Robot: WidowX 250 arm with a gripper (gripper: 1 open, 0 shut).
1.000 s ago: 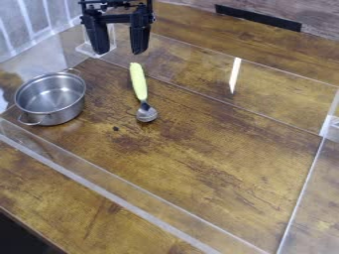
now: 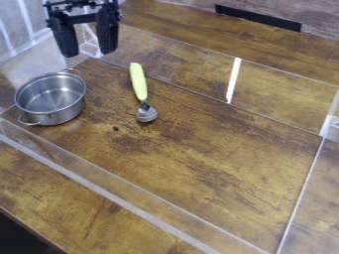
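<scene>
The black gripper [image 2: 87, 42] hangs open at the upper left, above and behind a steel pot [image 2: 51, 98], with nothing seen between its fingers. The pot has two side handles and looks empty. To its right lies a spoon with a pale yellow-green handle [image 2: 138, 81] and a metal head [image 2: 147, 113], pointing toward the front.
Clear walls enclose the wooden work surface [image 2: 225, 159], whose middle and right are bare. A thin white upright strip [image 2: 233, 79] stands at the back right. A dark bar [image 2: 259, 16] lies along the back.
The gripper has moved left from above the spoon to the upper left. The pot and spoon look unmoved.
</scene>
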